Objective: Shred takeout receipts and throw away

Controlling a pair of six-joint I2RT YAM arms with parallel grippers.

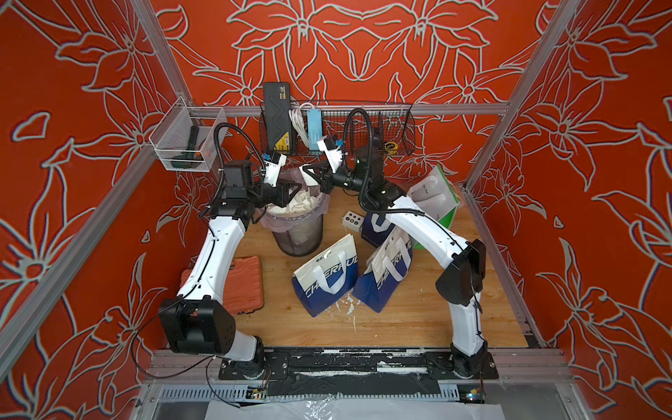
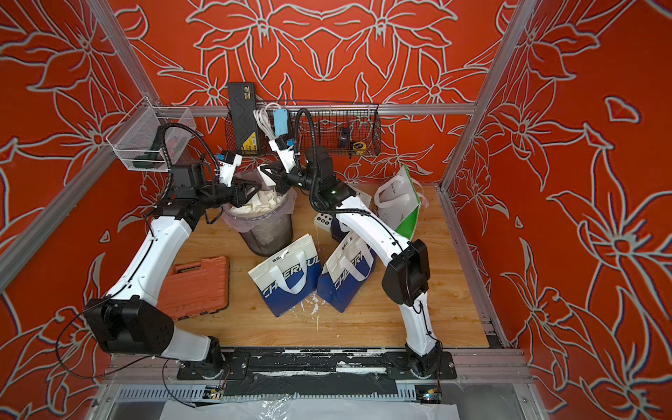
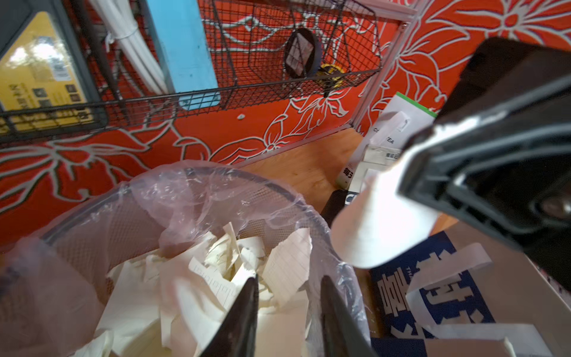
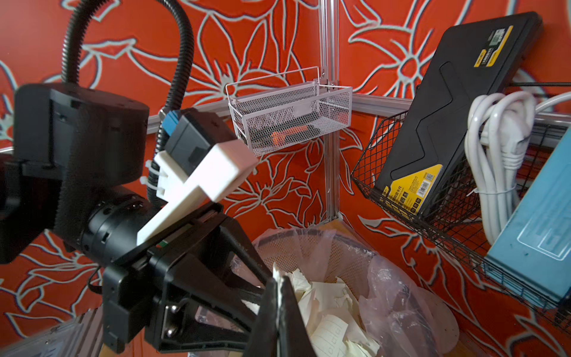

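Note:
A mesh trash bin (image 1: 299,236) with a clear liner stands at the back, heaped with torn paper (image 3: 208,279). Over its left side, my left gripper has its fingers apart, and no paper is seen held between them. A blurred pale scrap (image 3: 193,306) shows close by, above the heap. Facing it from the right, my right gripper is shut on a thin white receipt piece, seen edge-on between the fingertips in the right wrist view. That piece (image 1: 308,176) hangs over the bin's right rim area.
Blue-and-white paper bags (image 1: 327,276) stand in front of the bin. A white-and-green bag (image 1: 435,199) sits at the back right, an orange case (image 1: 243,283) at the left. A wire basket (image 1: 336,136) hangs behind. Small scraps (image 1: 350,306) dot the table.

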